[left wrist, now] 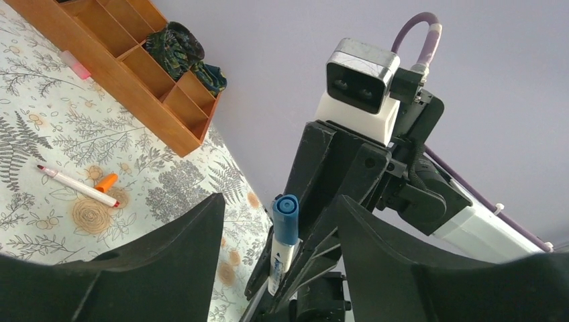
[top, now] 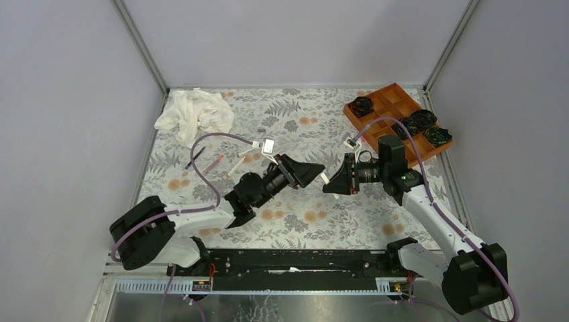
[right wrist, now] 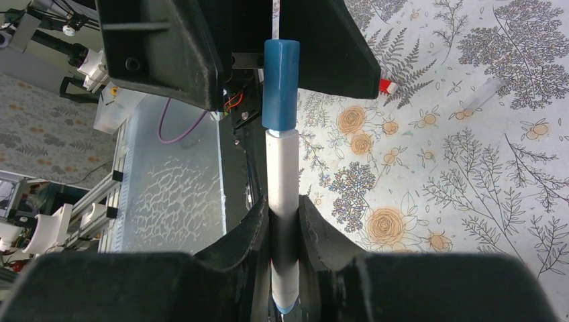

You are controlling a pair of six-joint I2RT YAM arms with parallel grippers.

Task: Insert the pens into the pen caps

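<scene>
A pen with a blue cap (right wrist: 280, 84) and white barrel (right wrist: 283, 174) is held roughly level, my right gripper shut on its barrel; in the top view that gripper (top: 329, 184) is right of centre. My left gripper is part open, its fingertips either side of the capped end, with visible gaps to it in the left wrist view. A white pen with red tip (left wrist: 75, 184) and an orange cap (left wrist: 105, 182) lie on the table. More pens (top: 213, 164) lie at the left of the top view.
A wooden compartment tray (top: 379, 100) with dark coils is at the back right. A white cloth (top: 194, 114) lies at the back left. The patterned table is mostly clear between them.
</scene>
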